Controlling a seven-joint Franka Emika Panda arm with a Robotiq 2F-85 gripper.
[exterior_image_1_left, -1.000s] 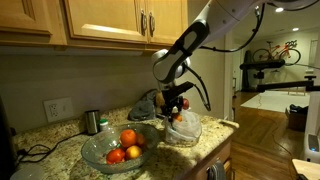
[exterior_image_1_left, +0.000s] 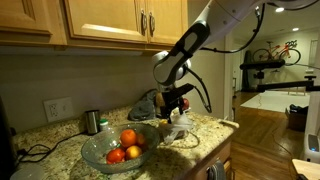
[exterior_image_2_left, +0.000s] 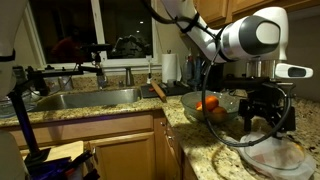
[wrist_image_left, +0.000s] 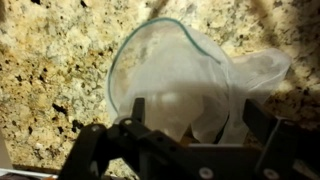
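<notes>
A clear plastic bag (exterior_image_1_left: 183, 128) lies low on the granite counter near its right-hand end. In the wrist view the bag (wrist_image_left: 165, 82) is spread beneath me, its mouth edged by a greenish line and crumpled plastic trailing to the right. My gripper is open over the lower part of the bag, its two dark fingers apart. From exterior view 2, the gripper (exterior_image_2_left: 266, 125) hangs just above the crumpled bag (exterior_image_2_left: 275, 158); whether the fingers touch the plastic I cannot tell. A small orange patch shows low between the fingers, mostly hidden.
A translucent greenish bowl (exterior_image_1_left: 91, 151) of fruit, with an orange (exterior_image_1_left: 128, 137) and a red fruit (exterior_image_1_left: 115, 156), stands left of the bag. A metal canister (exterior_image_1_left: 92, 122) is behind it by the wall. The counter's front edge runs close to the bag.
The bag stood taller around the gripper, with reddish-orange colour showing through it; now it is lower and flatter. The gripper has shifted slightly.
</notes>
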